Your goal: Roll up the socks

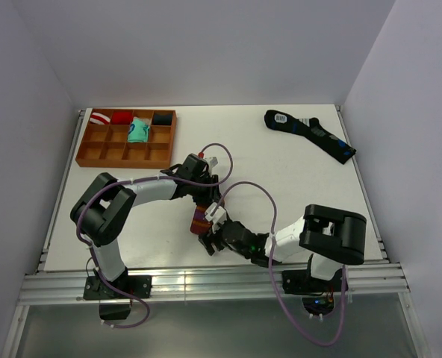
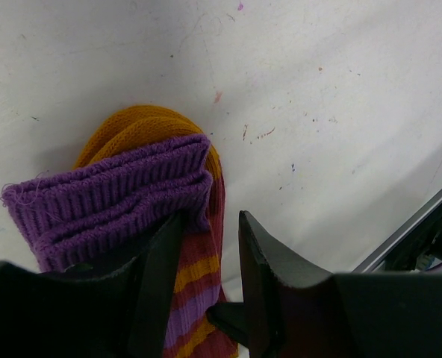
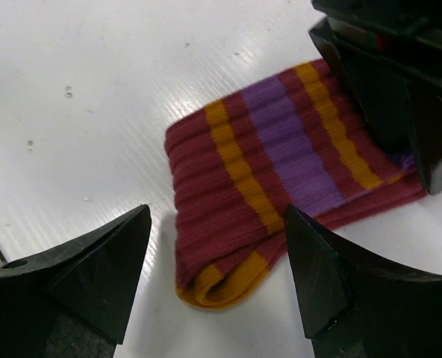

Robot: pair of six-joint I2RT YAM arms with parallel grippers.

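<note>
The striped maroon, orange and purple sock (image 1: 199, 220) lies bunched near the table's front middle, between my grippers. In the left wrist view its purple cuff (image 2: 109, 186) is folded over orange fabric, with my left gripper over it, fingers part open; whether fabric is held between them is unclear. In the right wrist view the sock's striped body (image 3: 251, 164) ends in a folded tip close to my right gripper, which stands open at that end. The left gripper's dark body overlaps the sock's far end there.
A wooden compartment box (image 1: 98, 149) with rolled socks stands at the back left. Black socks (image 1: 310, 133) lie at the back right. The table's middle right is clear; the front edge is close to my right gripper.
</note>
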